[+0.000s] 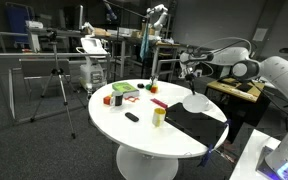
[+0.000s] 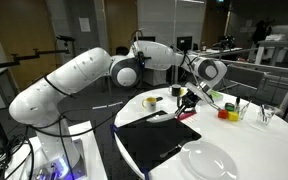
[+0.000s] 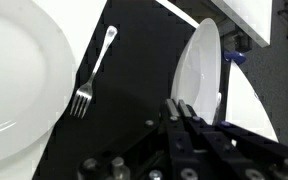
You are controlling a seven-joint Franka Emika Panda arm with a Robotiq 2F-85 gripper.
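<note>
A white plate (image 3: 198, 62) appears nearly edge-on in the wrist view, its near rim at the tips of my gripper. The fingers are shut on that thin rim. In exterior view 2 the held plate (image 2: 164, 117) is tilted below my gripper (image 2: 187, 101), over the far part of the black mat (image 2: 149, 146). From exterior view 1 the pale plate (image 1: 195, 102) shows beneath my gripper (image 1: 191, 88). A second, larger-looking white plate (image 3: 19, 75) lies flat on the table beside the mat. Between them a metal fork (image 3: 93, 72) rests on the mat.
On the round white table (image 1: 134, 132) stand a yellow mug (image 1: 159, 117), a green container (image 1: 123, 87) and several small coloured items. A dark object (image 1: 132, 117) lies near the front edge. Blue clips are at the mat's edge.
</note>
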